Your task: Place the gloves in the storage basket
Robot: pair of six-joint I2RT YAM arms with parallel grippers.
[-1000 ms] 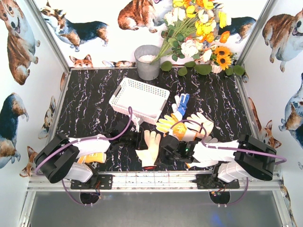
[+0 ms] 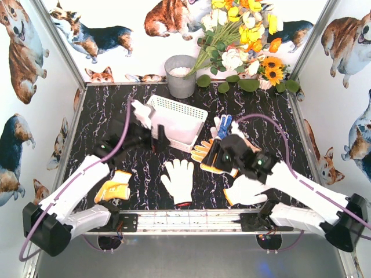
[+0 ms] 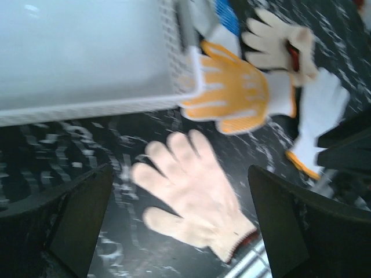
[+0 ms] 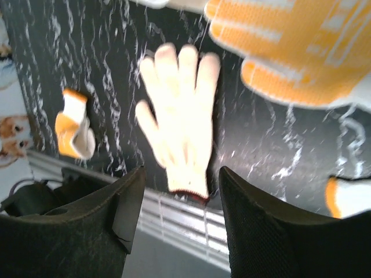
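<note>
A white storage basket (image 2: 194, 119) stands at the middle back, and no glove shows in the part of it that is visible. Flat on the table in front of it lies a white glove (image 2: 178, 178) with a red-trimmed cuff. Right of the basket are an orange-and-white glove (image 3: 240, 92), a blue-and-white glove (image 2: 222, 124) and a cream glove (image 3: 278, 43). Another white glove (image 2: 248, 191) lies front right, a folded orange one (image 2: 113, 188) front left. Over the basket's left side, my left gripper (image 2: 156, 139) is open and empty. My right gripper (image 2: 213, 159), above the orange glove, has its fingers apart and nothing between them.
Behind the basket stands a grey bucket (image 2: 181, 84), with a bunch of flowers (image 2: 249, 40) to its right. Patterned walls enclose the table. Bare tabletop (image 2: 101, 110) shows at the back left.
Both grippers have risen away from the white middle glove, the left one toward the basket and the right one toward the orange glove. The middle glove now lies spread out in full view.
</note>
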